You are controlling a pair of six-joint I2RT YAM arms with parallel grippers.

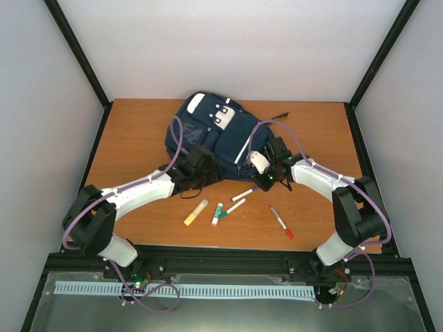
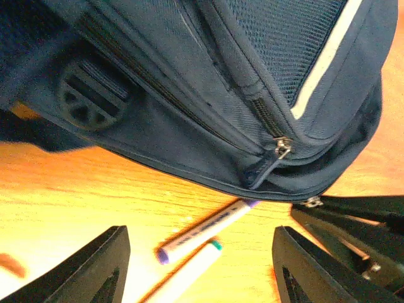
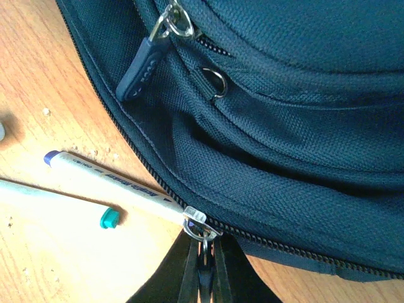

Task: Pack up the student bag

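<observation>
A dark blue bag [image 1: 239,135] lies on the table with its bottom zipper edge toward me. At that edge, my right gripper is shut on a zipper pull [image 3: 203,222]; the seam beside it looks closed. My left gripper is parted, with no object between its fingers, close to the bag's front edge. Beyond it in the left wrist view, a second zipper pull [image 2: 265,169] hangs from the bag. A purple-capped marker [image 2: 205,230] lies partly against the bag's edge, and a green-capped marker [image 2: 183,274] lies beside it.
Loose on the table in front are a yellow stick-shaped item [image 1: 196,212], a short green-and-white item [image 1: 217,214] and a red marker [image 1: 282,223]. Bare wood [image 1: 138,225] stretches out at the front left.
</observation>
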